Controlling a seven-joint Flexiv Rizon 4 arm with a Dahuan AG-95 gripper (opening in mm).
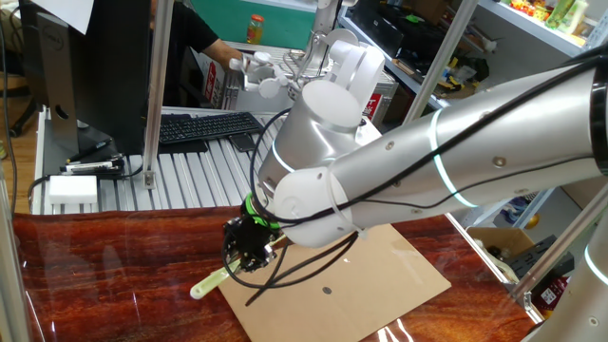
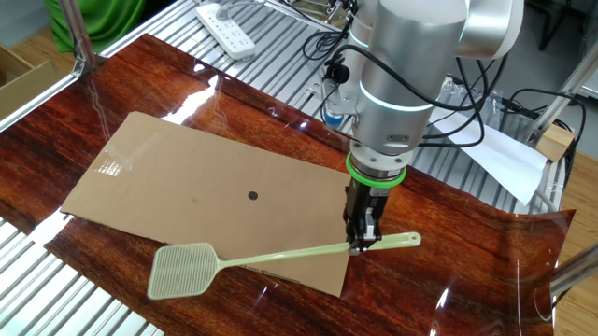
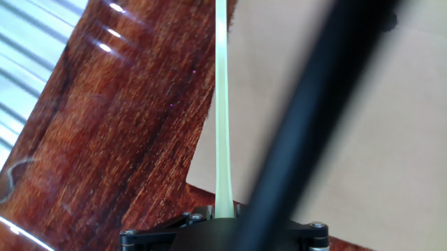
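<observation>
A pale green fly swatter (image 2: 290, 254) extends across the lower edge of a brown cardboard sheet (image 2: 187, 177) in exterior view 2. Its slatted head (image 2: 183, 271) is at the left and its handle end (image 2: 402, 240) at the right. My gripper (image 2: 360, 246) points down and is shut on the handle. In exterior view 1, the handle end (image 1: 204, 287) sticks out left of the gripper, while the arm hides the head. The pale shaft (image 3: 221, 104) runs straight away from the fingers in the wrist view. Whether the swatter touches the cardboard is unclear.
The cardboard, marked with a dark round spot (image 2: 252, 196), lies on a glossy red-brown wood-grain surface (image 2: 467, 243). A power strip (image 2: 226, 32) and a keyboard (image 1: 209, 126) lie behind. Loose black cables (image 1: 313, 256) hang around the gripper.
</observation>
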